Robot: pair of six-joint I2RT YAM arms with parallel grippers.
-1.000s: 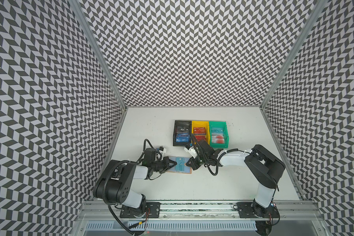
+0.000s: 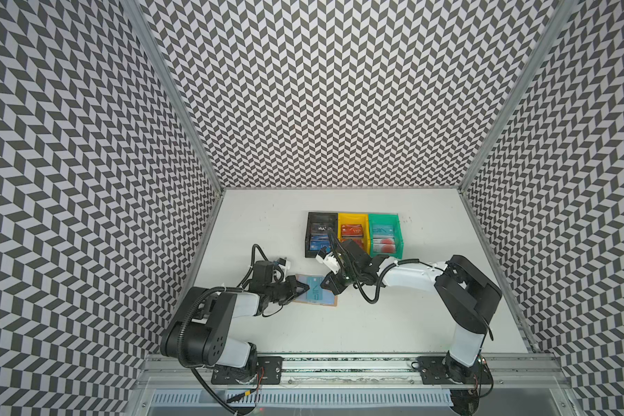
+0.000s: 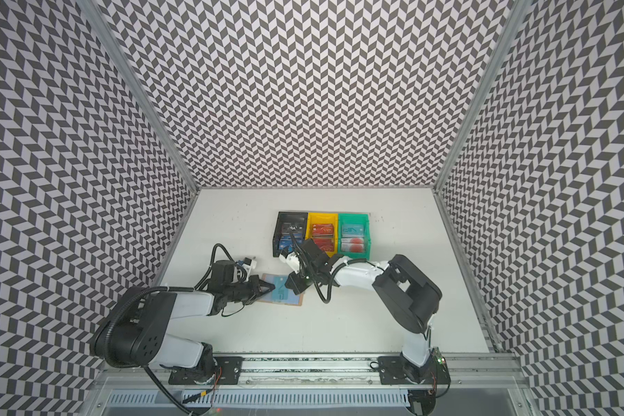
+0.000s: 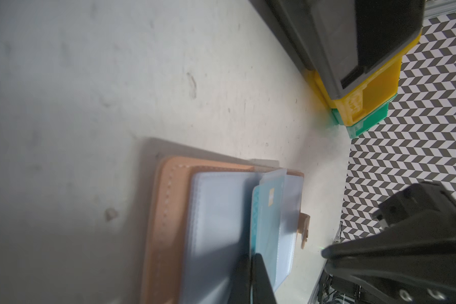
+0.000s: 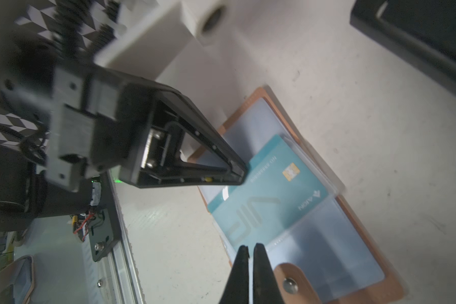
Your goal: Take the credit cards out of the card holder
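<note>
A tan card holder (image 5: 367,240) with pale sleeves lies open on the table, a teal card (image 5: 273,197) in a clear sleeve on it. My left gripper is shut with its tips at the left long edge of the card, which appears pinched between them or just touching; the right wrist view shows the tips at that edge. My right gripper is shut, nothing visible between its fingers, hanging over the holder's other end near the snap tab.
Behind the holder stand three joined bins holding cards: black (image 2: 312,249), yellow (image 2: 353,217) and green (image 2: 395,246). The table (image 2: 249,215) is clear at back left and around the front.
My left arm moved slightly earlier; its gripper stays at the card.
</note>
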